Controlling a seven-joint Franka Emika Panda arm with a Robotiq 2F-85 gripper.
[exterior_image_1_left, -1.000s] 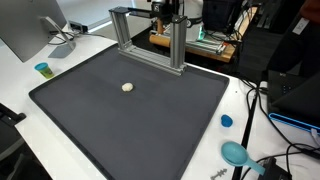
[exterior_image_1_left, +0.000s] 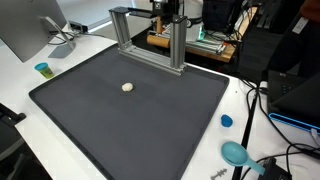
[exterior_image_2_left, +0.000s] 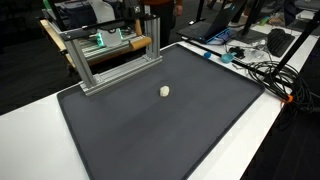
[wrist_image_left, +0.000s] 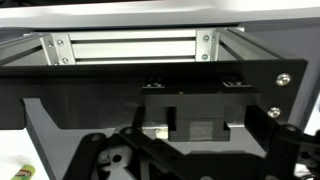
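My gripper is open in the wrist view, its dark fingers (wrist_image_left: 262, 126) spread to either side of a black block (wrist_image_left: 195, 112) on a black bar (wrist_image_left: 90, 84). I cannot tell whether they touch the block. The bar belongs to a metal frame (wrist_image_left: 135, 50), which stands at the back edge of the mat in exterior view 1. A small cream round object (exterior_image_1_left: 127, 87) lies on the dark mat (exterior_image_1_left: 120, 125), also visible as a pale object (exterior_image_2_left: 164, 91) in exterior view 2. In the exterior views my fingertips are not clearly distinguishable.
A green-and-blue cup (exterior_image_1_left: 43, 70) stands at the left on the white table. A turquoise ladle-like item (exterior_image_1_left: 238, 155) and a blue piece (exterior_image_1_left: 226, 121) lie at the right. Cables (exterior_image_2_left: 265, 72) run beyond the mat. Most of the mat is bare.
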